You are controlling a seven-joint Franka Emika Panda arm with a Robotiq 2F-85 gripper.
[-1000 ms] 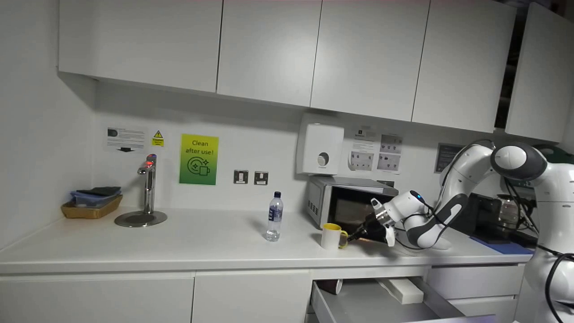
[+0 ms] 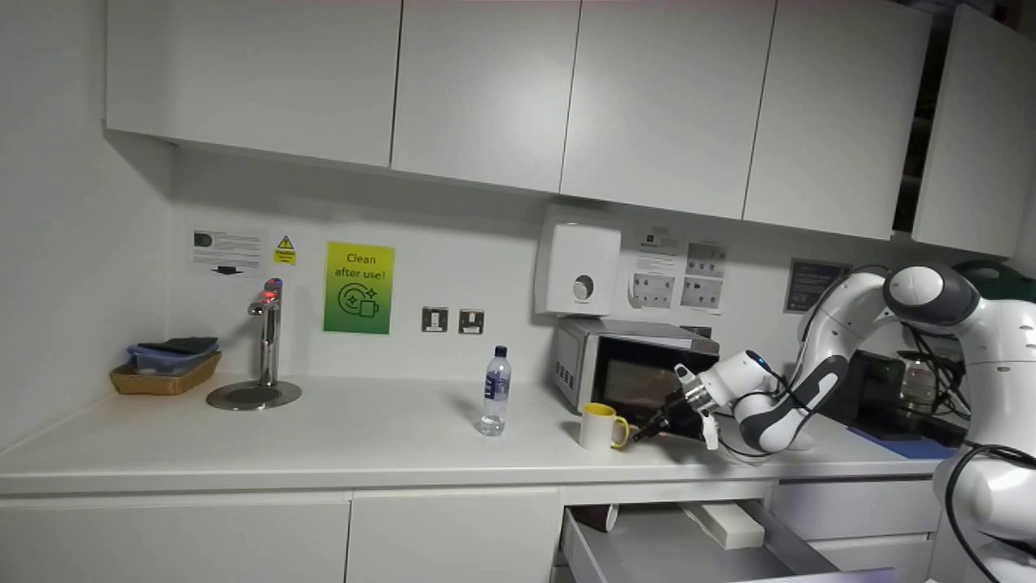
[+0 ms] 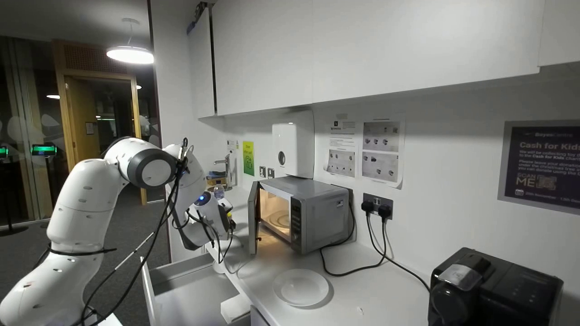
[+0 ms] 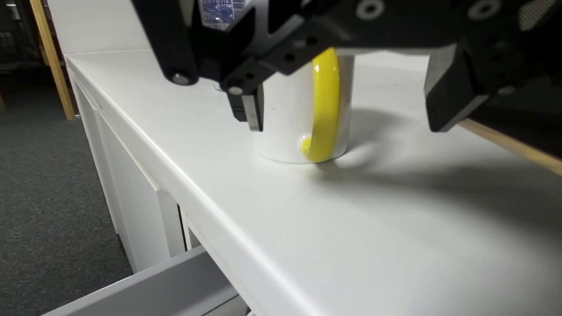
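A white mug [image 2: 596,427] with a yellow inside and yellow handle stands upright on the counter, left of my gripper [image 2: 639,433]. In the wrist view the mug's handle [image 4: 326,108] faces me, and its upper part is hidden behind the gripper's dark linkage. My gripper is open, its fingers spread wide with nothing held. The left finger [image 4: 255,109] overlaps the mug's left side in that view; whether they touch, I cannot tell. The right finger [image 4: 452,100] stands well clear of the mug.
Behind the gripper is the microwave [image 2: 631,374], its door [image 3: 253,218] open in the second exterior view. A water bottle [image 2: 495,393] stands left of the mug. Below, an open drawer [image 2: 641,544] juts out. A white plate [image 3: 300,288] lies on the counter.
My gripper has shifted a little to the right and down, away from the mug's handle. The mug, bottle and drawer have stayed where they were.
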